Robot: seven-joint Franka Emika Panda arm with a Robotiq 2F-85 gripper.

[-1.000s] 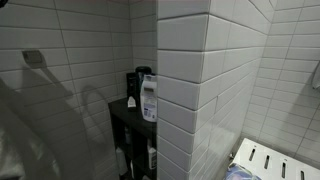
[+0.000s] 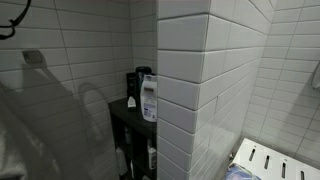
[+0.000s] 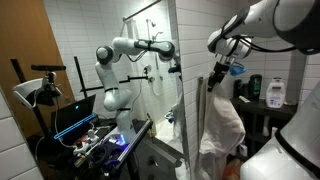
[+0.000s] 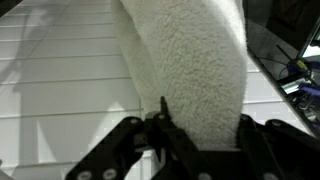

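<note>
A pale, fluffy towel (image 4: 190, 60) fills the middle of the wrist view and runs down between the dark fingers of my gripper. The fingers stand apart on either side of the cloth; whether they press on it is unclear. In exterior view 2 the towel (image 3: 220, 125) hangs in long folds beside the glass panel, and my gripper (image 3: 222, 72) is near its top. Part of a whitish cloth (image 2: 14, 145) shows at the lower left of exterior view 1.
White tiled walls (image 2: 185, 70) close in around the space. A white bottle (image 3: 276, 93) stands on a dark shelf (image 3: 255, 108) behind the towel. A slotted white board (image 2: 270, 162) lies at the right in exterior view 1. A reflected arm shows in the glass.
In exterior view 1, the dark curved part at the upper left has come further into view, and its shadow on the tiles has shifted. The shelf and bottles are unchanged.
</note>
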